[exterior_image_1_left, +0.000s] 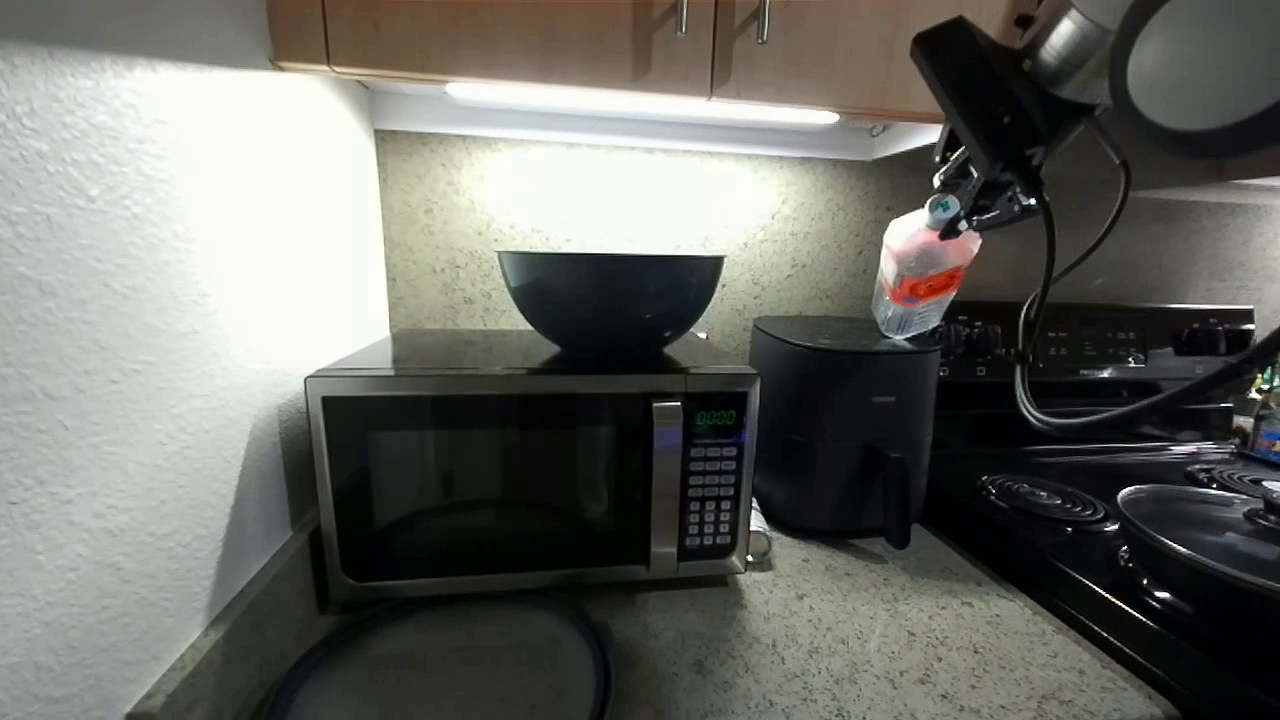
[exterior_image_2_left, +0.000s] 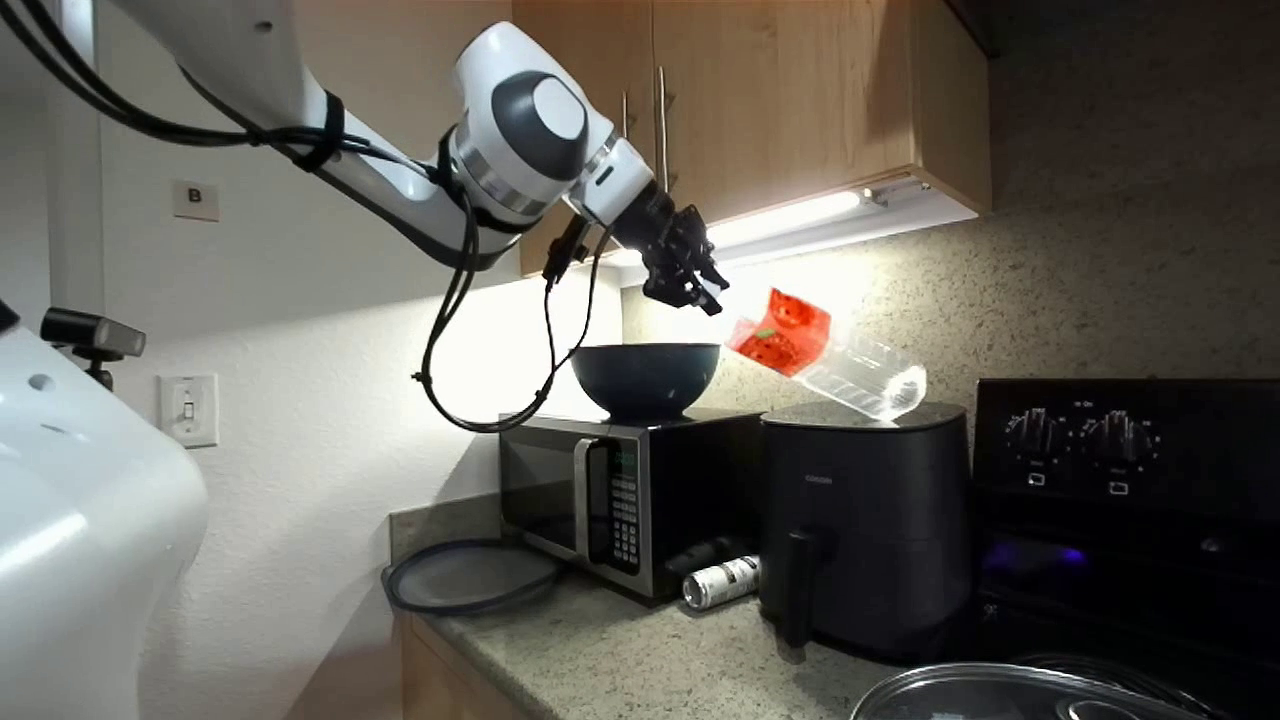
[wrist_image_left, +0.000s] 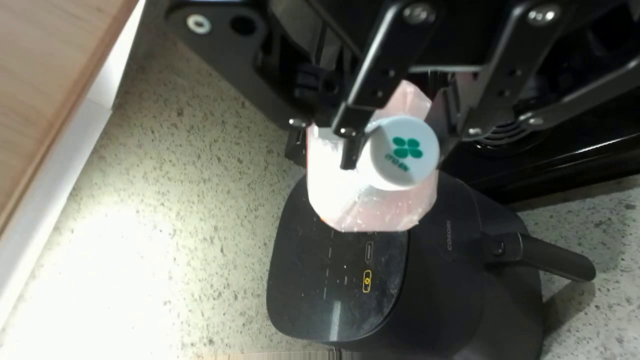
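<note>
A clear plastic bottle (exterior_image_1_left: 924, 276) with a red label hangs tilted from my gripper (exterior_image_1_left: 950, 216), which is shut on it just under the cap. From the wrist, the white cap (wrist_image_left: 403, 152) with its green clover mark shows between the fingers. The second exterior view has the bottle (exterior_image_2_left: 861, 372) slanting down to the right, its base right at the lid of the black air fryer (exterior_image_2_left: 864, 516). Whether the base touches the lid, I cannot tell. The neck is washed out by glare there.
Left of the air fryer stands a microwave (exterior_image_1_left: 504, 480) with a dark bowl (exterior_image_1_left: 609, 300) on top. A can (exterior_image_2_left: 721, 582) lies on the counter between them. To the right is the stove (exterior_image_1_left: 1056, 492) with a lidded pan (exterior_image_1_left: 1200, 540). Wooden cabinets (exterior_image_1_left: 516, 42) hang overhead.
</note>
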